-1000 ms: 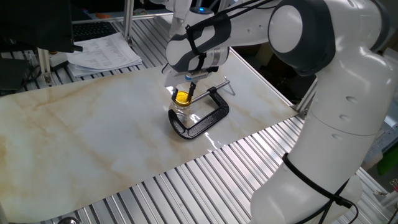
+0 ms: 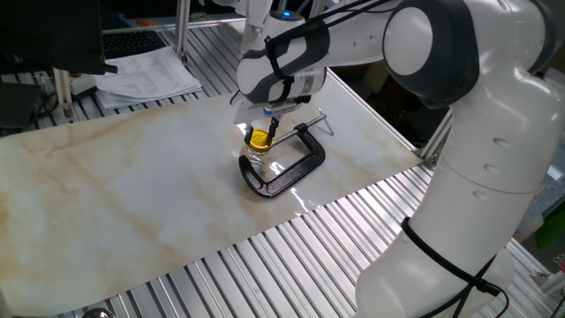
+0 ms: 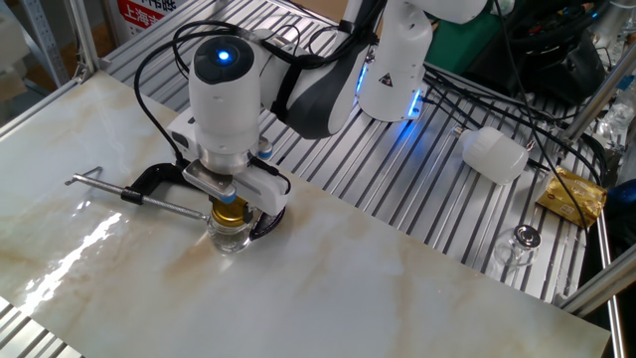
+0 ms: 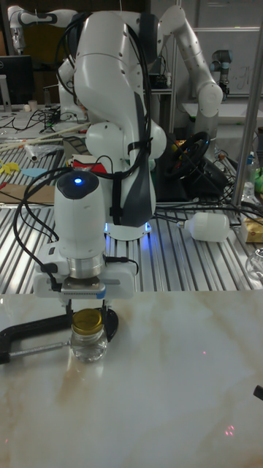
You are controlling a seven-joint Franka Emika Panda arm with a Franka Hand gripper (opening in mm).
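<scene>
A clear glass jar [image 4: 89, 349] with a gold lid [image 2: 259, 140] stands upright on the marbled board. The black C-clamp [image 2: 297, 174] lies around it, its frame curving past the jar and its screw rod [image 3: 173, 205] pointing at the jar. My gripper [image 4: 88, 308] points down over the jar, one finger on either side of the lid. Whether the fingers [image 2: 272, 132] press on the lid or stand just clear of it does not show. In exterior view 2 the hand covers part of the lid [image 3: 229, 211].
The marbled board [image 2: 106, 212] is bare to the jar's other sides. On the slatted metal table beyond it are a white bulb-shaped object [image 3: 494, 155], a small glass jar [image 3: 519, 245] and a gold packet [image 3: 573, 199]. Papers [image 2: 148, 78] lie behind the board in exterior view 1.
The arm's elbow has shifted very slightly to the right over the last second. Jar and clamp stay where they were, and the fingers remain beside the lid.
</scene>
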